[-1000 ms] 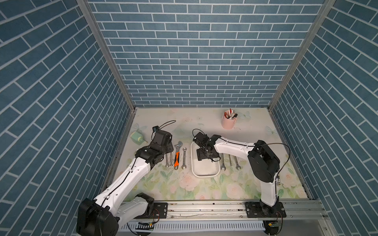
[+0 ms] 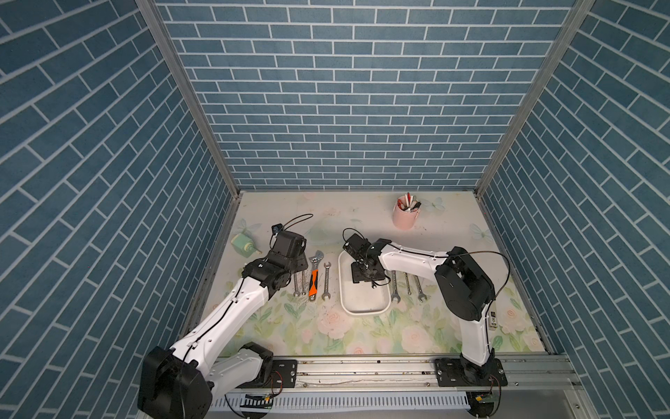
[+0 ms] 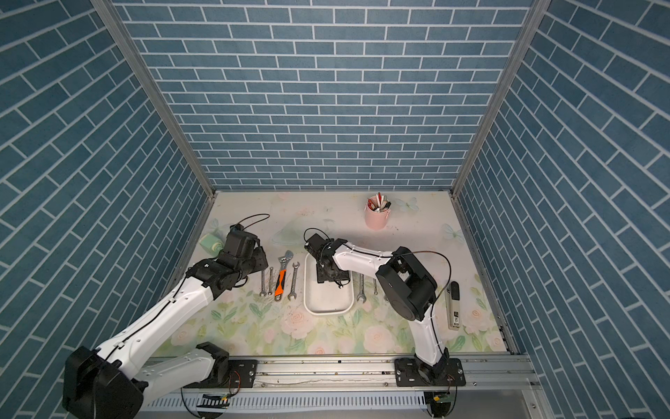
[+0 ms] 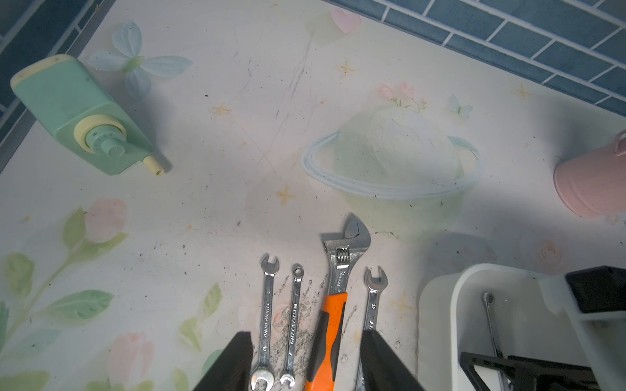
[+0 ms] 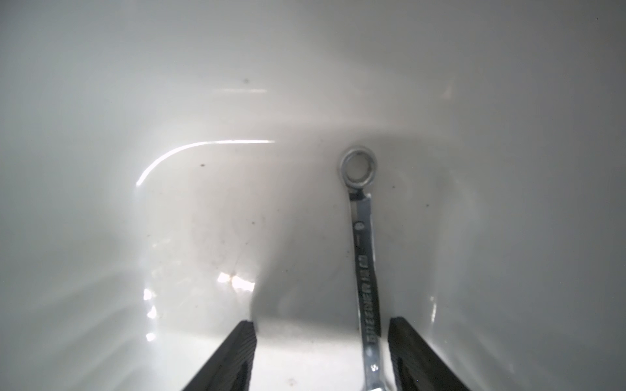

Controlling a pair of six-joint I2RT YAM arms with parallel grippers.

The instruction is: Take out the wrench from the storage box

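A slim silver wrench with a ring end lies on the floor of the white storage box. Inside that box, my right gripper is part open; the wrench shaft runs between its fingers, close beside the right-hand one, and whether they touch is unclear. The wrench's lower end runs out of the right wrist view. My left gripper is part open above the tools left of the box, with no grip showing on any of them.
Left of the box lie several tools, among them an orange-handled adjustable wrench and a wrench. Other wrenches lie to its right. A pink cup of pens stands at the back; a green bottle is at far left.
My right gripper has shifted very slightly within the box. The left arm has barely moved, and the tools on the table lie where they were.
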